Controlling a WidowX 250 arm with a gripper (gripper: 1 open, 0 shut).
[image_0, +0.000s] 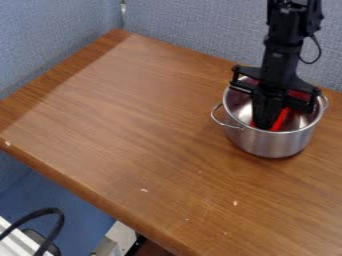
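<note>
A steel pot (267, 142) with a wire handle sits on the right side of the wooden table. My black gripper (267, 108) reaches down from above into the pot, its lower end inside the rim. Something red (279, 119) lies in the pot beside the gripper, partly hidden by it. The fingertips are dark and mostly hidden, so whether anything is between them cannot be seen.
The wooden table (114, 110) is clear to the left and in front of the pot. Blue-grey padded walls stand behind and at the left. A dark cable (47, 212) lies off the table at the bottom left.
</note>
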